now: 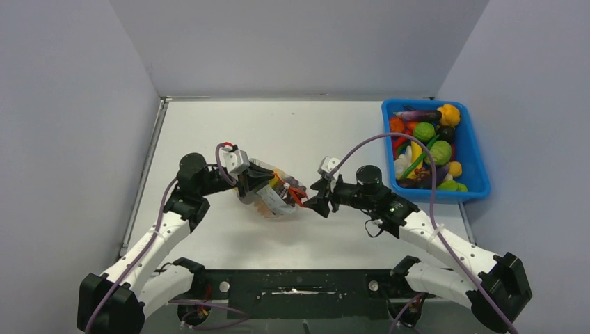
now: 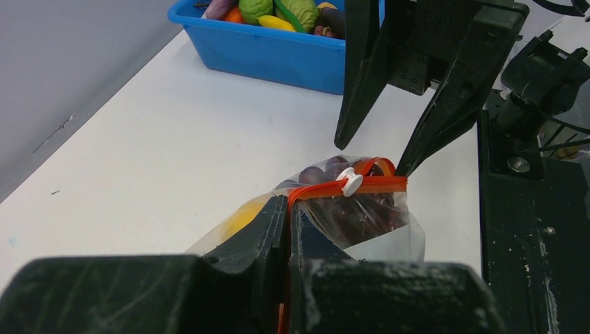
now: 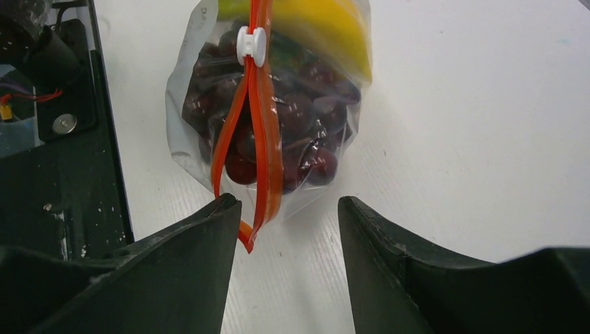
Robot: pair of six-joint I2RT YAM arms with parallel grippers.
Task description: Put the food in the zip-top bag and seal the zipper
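The clear bag (image 1: 277,202) holds dark round fruit (image 3: 296,115) and something yellow (image 3: 327,31). Its orange zipper strip (image 2: 383,184) runs between the fingers of my left gripper, which is shut on it. A white slider (image 3: 251,46) sits on the zipper; from it toward the free end the two orange strips stand apart. My right gripper is open near that free end. The strip's end hangs close to one finger (image 3: 219,236), not clamped. In the left wrist view, the lower right fingertip (image 2: 407,167) is right by the strip's end.
A blue bin (image 1: 476,182) full of toy vegetables stands at the back right of the white table. The table around the bag is bare. A dark edge strip (image 1: 299,292) runs along the front.
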